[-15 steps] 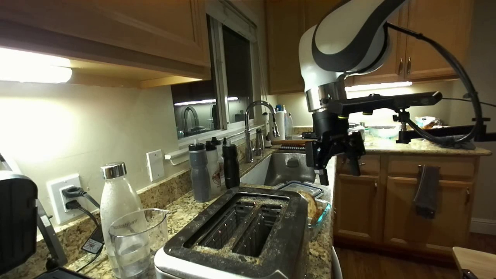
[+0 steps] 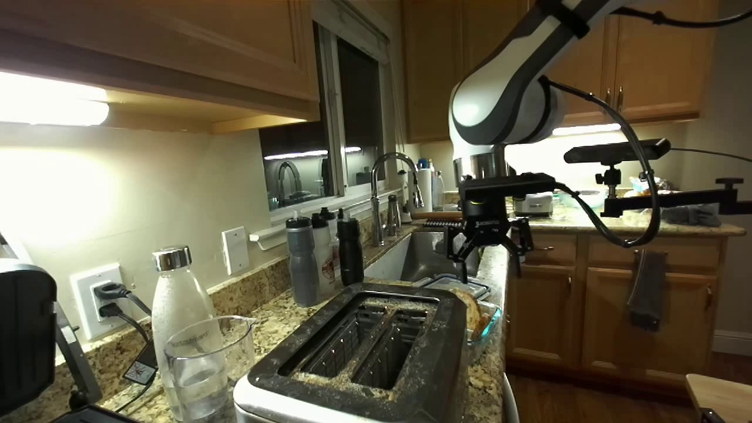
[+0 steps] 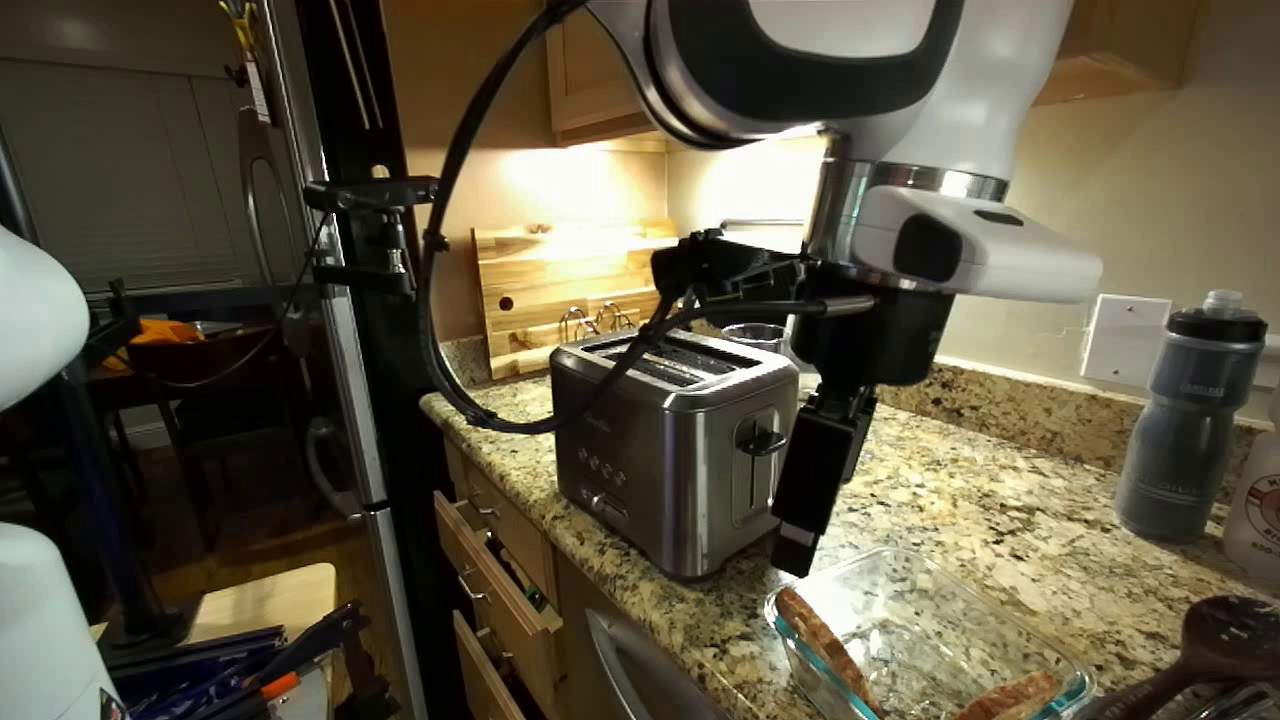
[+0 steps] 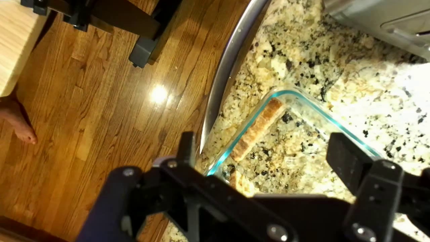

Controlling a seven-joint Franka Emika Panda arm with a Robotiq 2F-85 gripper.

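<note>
My gripper [image 2: 491, 264] stands open above the counter, its fingers spread wide with nothing between them. In the wrist view its two black fingers [image 4: 346, 159] frame a clear glass container [image 4: 336, 122] with a teal rim. A bread slice [image 4: 258, 128] stands on edge against the container's wall, and part of a second bread piece [image 4: 243, 182] shows beside my left finger. Both pieces also appear in exterior view 2, the nearer-to-toaster bread slice [image 3: 828, 648] leaning on the rim. The silver toaster [image 3: 672, 480] is close by; its two slots look empty in exterior view 1.
Along the wall stand several bottles, among them a grey bottle [image 2: 303, 262], and a glass pitcher [image 2: 211, 359] beside the toaster. The sink [image 2: 423, 257] lies behind the container. A dark wooden spoon [image 3: 1212, 642] is at the container's far side. The counter's edge drops to the floor.
The arm has shifted slightly left in exterior view 1, and the gripper has turned, with its fingers now seen spread. The toaster, container and bread have not visibly moved.
</note>
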